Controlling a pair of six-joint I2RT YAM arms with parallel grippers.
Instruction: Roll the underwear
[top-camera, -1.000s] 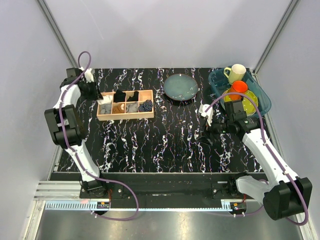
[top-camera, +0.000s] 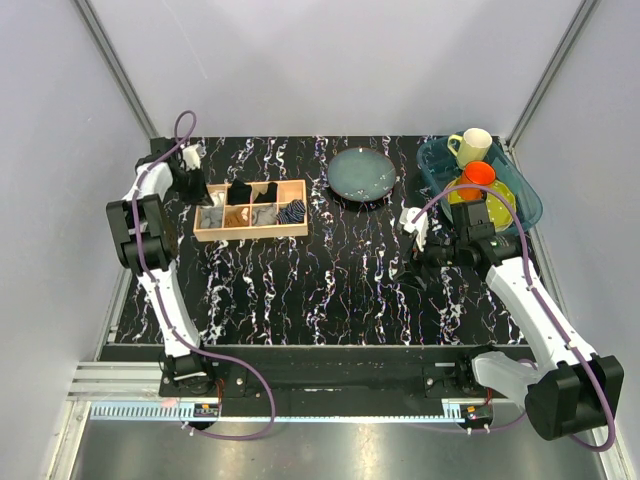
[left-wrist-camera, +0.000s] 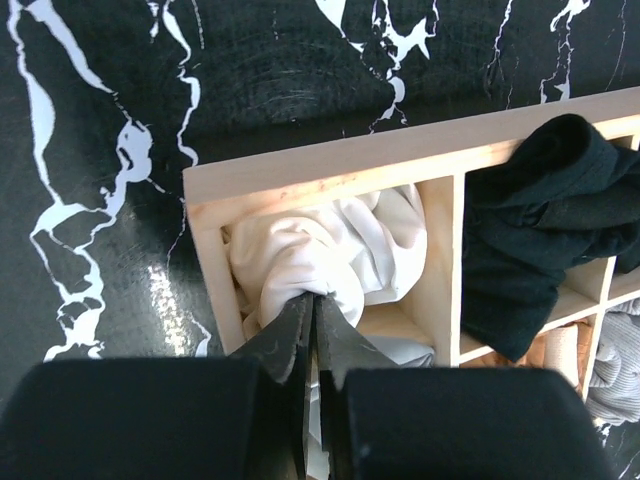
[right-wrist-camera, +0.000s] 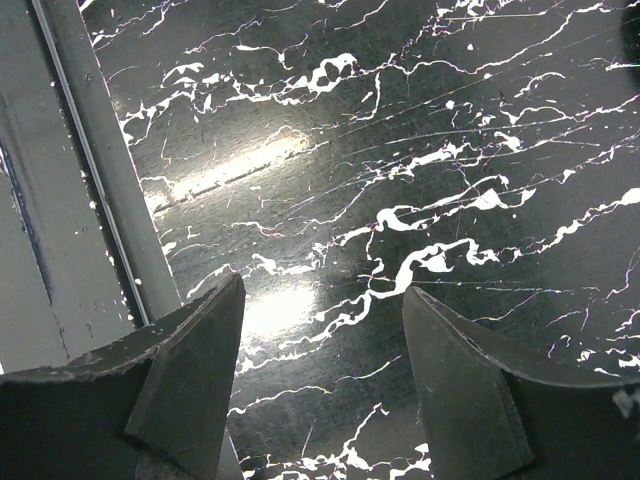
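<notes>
White cloth underwear (left-wrist-camera: 310, 250) lies bunched in the back left compartment of the wooden divided box (left-wrist-camera: 340, 165). My left gripper reaches down over that compartment with its fingertips together, shut on the white cloth where it touches them. In the top view the left gripper (top-camera: 205, 196) covers part of the box's left end. On the right side, my right gripper hangs above bare table, its fingers apart and nothing between them.
Dark cloth (left-wrist-camera: 550, 220) fills the neighbouring compartment, with grey, brown and striped pieces in others. A green plate (top-camera: 361, 174) and a blue-green basin (top-camera: 433, 160) holding mugs and dishes stand behind. The table's middle and front are clear.
The left arm has moved rightward, bringing its gripper from beside the box's left end to over the back left compartment. My right arm looks unchanged.
</notes>
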